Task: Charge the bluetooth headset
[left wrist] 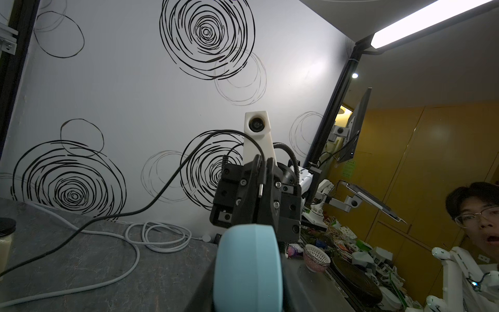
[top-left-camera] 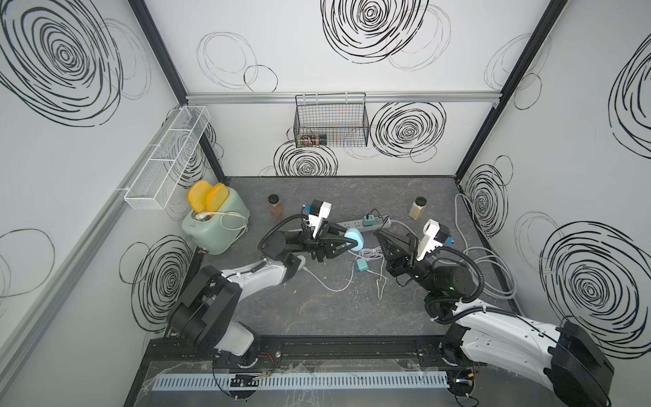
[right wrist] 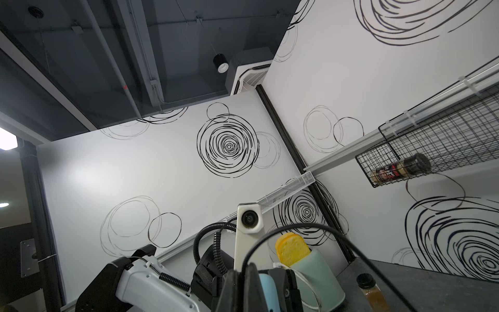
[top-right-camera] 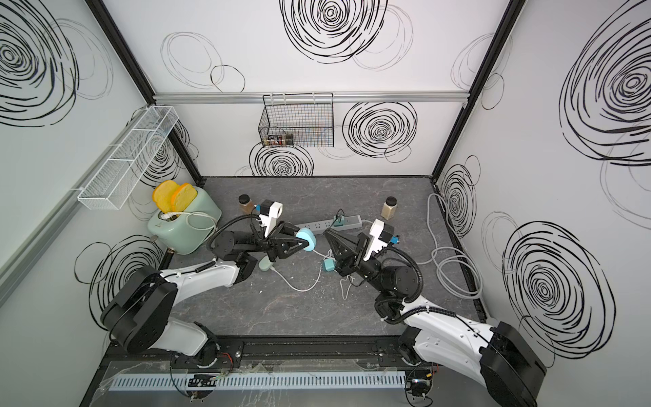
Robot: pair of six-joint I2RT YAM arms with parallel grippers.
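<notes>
A light blue headset case (top-left-camera: 354,238) is gripped by my left gripper (top-left-camera: 347,242), held above the middle of the table. In the left wrist view the case (left wrist: 248,270) fills the bottom centre. Facing it from the right, my right gripper is shut on the end of a thin black cable (left wrist: 192,157), whose tip points down between the fingers. The case and the cable end look apart in the top views. The right wrist view shows the black cable (right wrist: 317,226) arching away from the fingers. Any port on the case is hidden.
Behind the grippers lies a white power strip (top-right-camera: 318,225) with a teal plug (top-right-camera: 338,221). A teal cube (top-left-camera: 362,264) and white cords sit below. A green toaster (top-left-camera: 218,227) stands left, two bottles (top-left-camera: 274,205) (top-left-camera: 417,207) at the back, and a coiled cable (top-right-camera: 453,271) right.
</notes>
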